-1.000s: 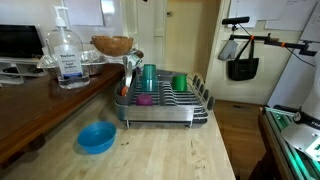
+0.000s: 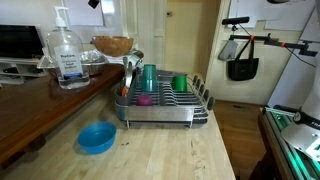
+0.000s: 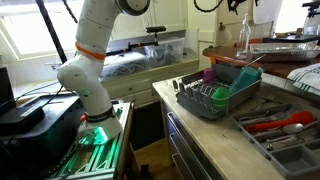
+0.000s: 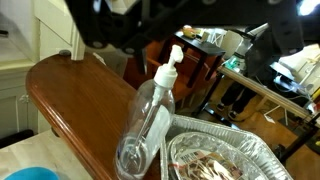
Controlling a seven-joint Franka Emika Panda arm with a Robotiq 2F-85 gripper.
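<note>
A clear pump bottle (image 2: pixel 69 58) with a white top and a label stands upright on the brown shelf at the left. The wrist view shows the same bottle (image 4: pixel 147 130) from above, its white pump (image 4: pixel 169 68) below and between my dark, blurred fingers. My gripper is open, holding nothing. Only small dark parts of it enter the top left of exterior view 1, near the bottle's top. On the wooden counter sits a blue bowl (image 2: pixel 97 137), empty as far as I can see.
A dish rack (image 2: pixel 160 112) holds green cups (image 2: pixel 150 77) and a purple item (image 2: pixel 144 100). Behind the bottle, a brown bowl (image 2: pixel 113 45) rests above other dishes. A foil tray (image 4: pixel 215 150) lies beside the bottle. The counter's front (image 2: pixel 150 155) is clear.
Dark parts of my gripper have come in along the top of exterior view 1 and moved left to the bottle's top. The bottle, bowl and rack have not moved.
</note>
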